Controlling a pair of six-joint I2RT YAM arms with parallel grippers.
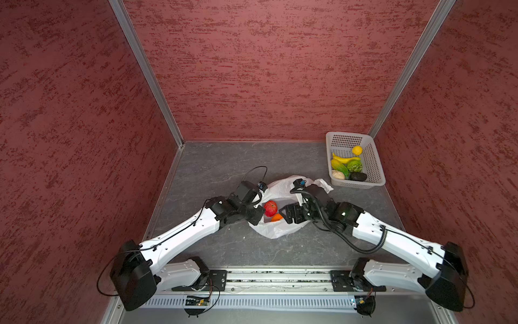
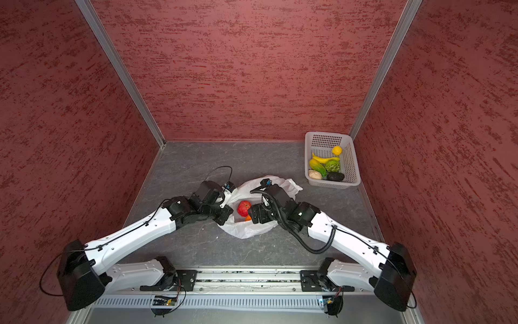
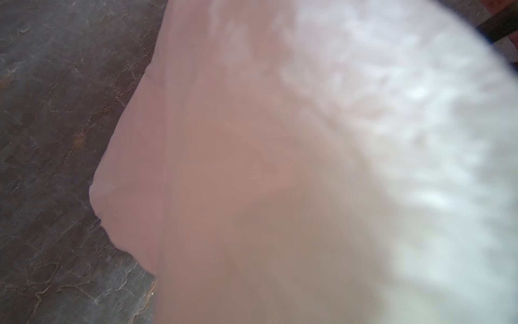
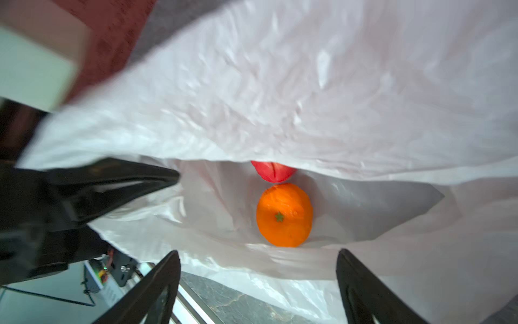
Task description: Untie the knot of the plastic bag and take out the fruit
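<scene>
The white plastic bag (image 1: 274, 229) lies open in the middle of the table, a red fruit (image 1: 270, 208) and an orange (image 4: 284, 215) inside it. My left gripper (image 1: 258, 204) is shut at the bag's left rim; its wrist view is mostly blurred plastic, and I cannot tell what lies between the fingers. My right gripper hangs over the bag's right part, fingers apart, with the orange in view beyond and between them and nothing held. The red fruit is partly hidden under the bag's upper rim in the right wrist view.
A grey basket (image 1: 334, 139) at the back right holds a lemon, bananas, green vegetables and other produce. Free table (image 1: 205, 167) shows at the back left and along the front. The two arms are close together over the bag.
</scene>
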